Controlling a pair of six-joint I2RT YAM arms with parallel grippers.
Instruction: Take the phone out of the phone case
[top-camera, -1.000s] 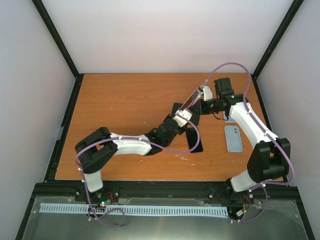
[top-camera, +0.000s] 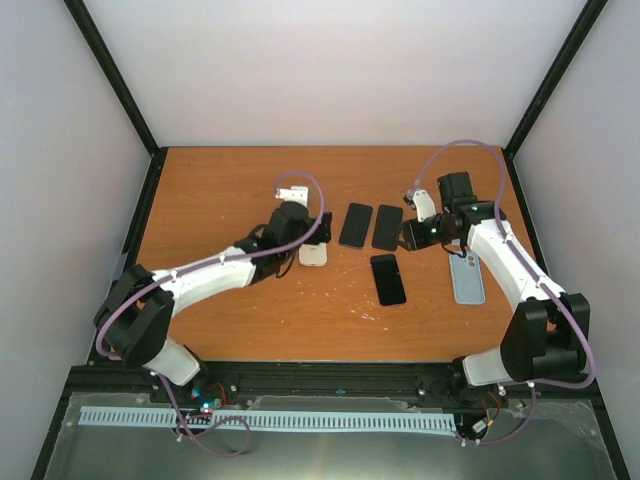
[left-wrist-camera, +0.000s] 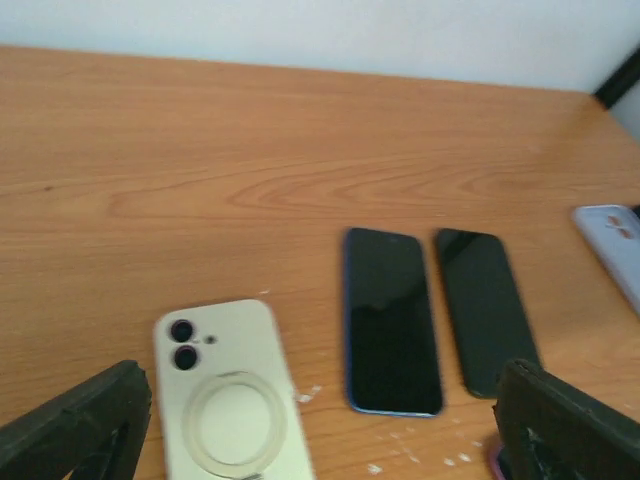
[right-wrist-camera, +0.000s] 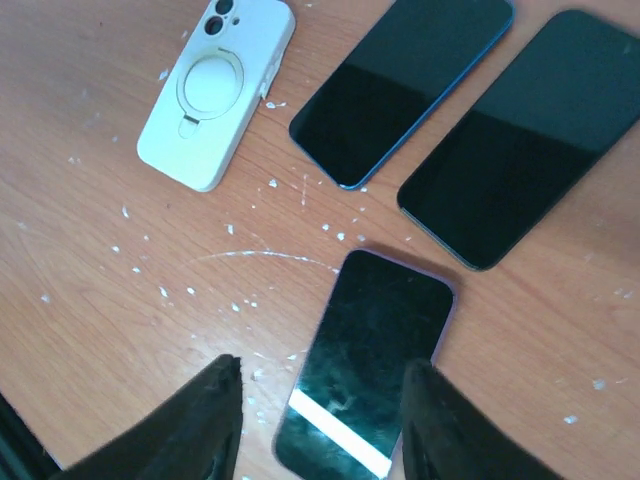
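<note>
On the table below my left gripper lies a white phone case (left-wrist-camera: 190, 410), back up, with a ring and two round camera spots. That gripper is open and empty, raised above the case. Dark phones lie screen up: a blue-edged one (right-wrist-camera: 400, 85), a black one (right-wrist-camera: 530, 130) beside it, and a purple-edged one (right-wrist-camera: 375, 330) nearer the front. My right gripper hangs over the purple-edged phone, its fingers apart and nothing held. Whether anything is inside the white case cannot be told.
A light blue case (top-camera: 467, 280) lies flat at the right under the right arm. White specks litter the middle. The table's left half is clear.
The grippers, earlier close together around a tilted item above the dark phones, have parted. My left gripper moved left, and the white case now lies below it. The right gripper moved slightly right.
</note>
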